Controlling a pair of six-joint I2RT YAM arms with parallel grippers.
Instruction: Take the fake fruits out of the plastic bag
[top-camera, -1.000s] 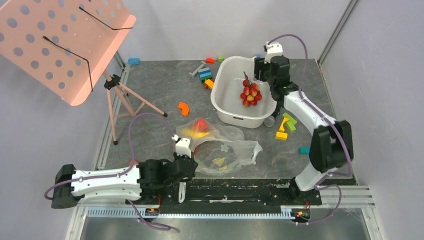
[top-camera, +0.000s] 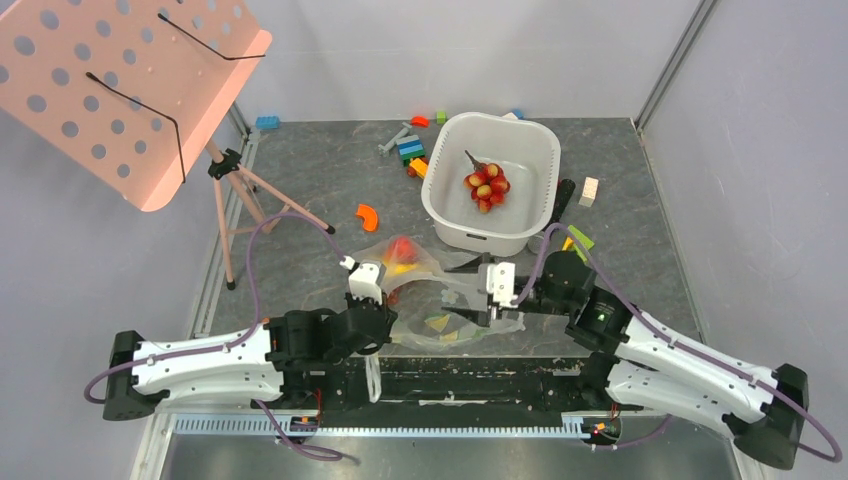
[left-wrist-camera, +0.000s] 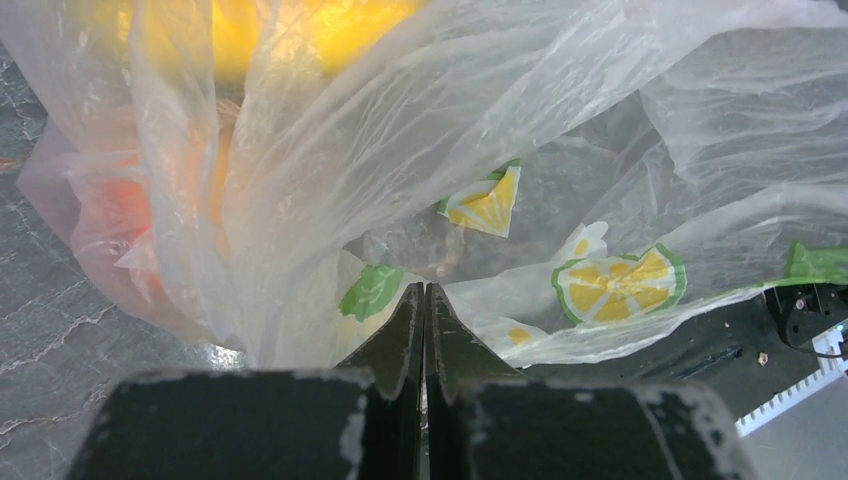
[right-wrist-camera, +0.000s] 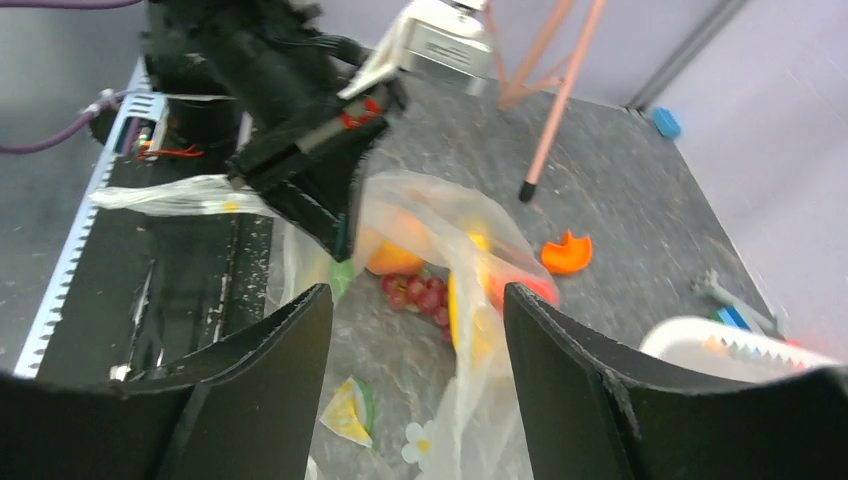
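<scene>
A clear plastic bag (top-camera: 440, 325) lies on the mat between the arms. Inside show red and yellow fruits (top-camera: 400, 250), dark red grapes (right-wrist-camera: 420, 298) and an orange fruit (right-wrist-camera: 395, 255). My left gripper is shut at the bag's left edge, nothing visible between its fingers. My right gripper is open, its fingers over the bag's right part, facing the opening. A red grape bunch (top-camera: 487, 187) lies in the white basket (top-camera: 541, 180).
The basket stands behind the bag. Toy blocks (top-camera: 410, 147) and an orange arch (top-camera: 366, 216) lie around it. A pink stand (top-camera: 240, 180) fills the back left. The grey mat is clear at left of the bag.
My right gripper has come from over the basket toward the front left, to the bag. The left arm has shifted only slightly.
</scene>
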